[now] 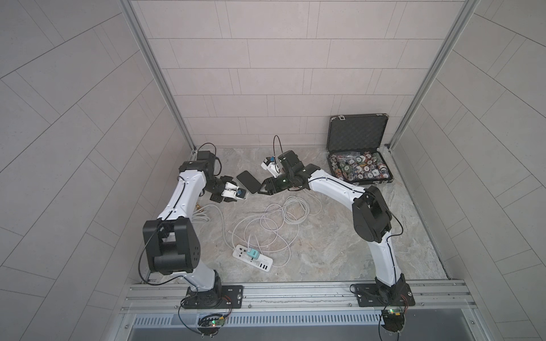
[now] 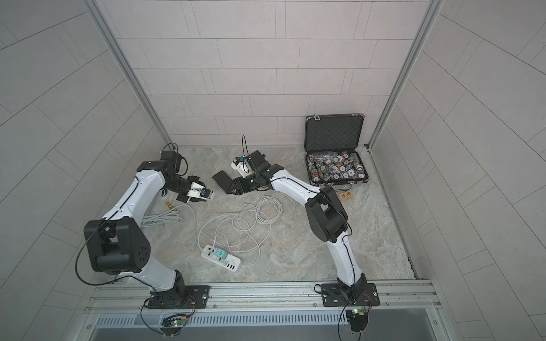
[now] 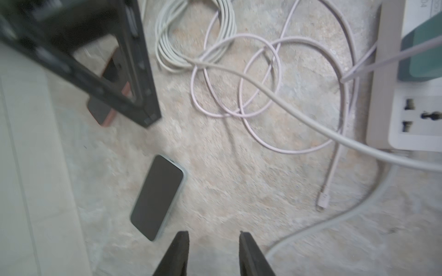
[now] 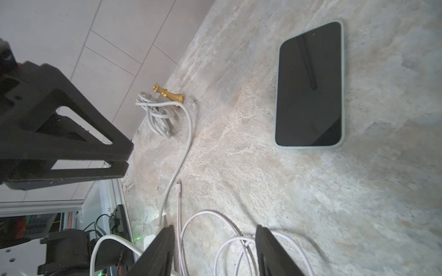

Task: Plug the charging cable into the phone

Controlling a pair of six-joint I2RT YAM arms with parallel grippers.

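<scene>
The phone (image 4: 310, 87), black-screened with a pale green edge, lies face up at the back left of the table. Loose on the tabletop, apart from the phone, is the white charging cable's plug end (image 3: 323, 200). My left gripper stands open above the table, left of the phone, nothing between its fingers. My right gripper is open too, just right of the phone; cable loops show beyond its fingertips, lower down on the table.
A white power strip (image 1: 262, 262) with a teal charger (image 1: 253, 253) stands at the front. Coiled cable (image 4: 156, 117) and a gold chess piece (image 4: 171, 95) lie far left. A dark, red-edged object (image 3: 110, 87) is partly hidden. An open chip case (image 1: 359, 164) is back right.
</scene>
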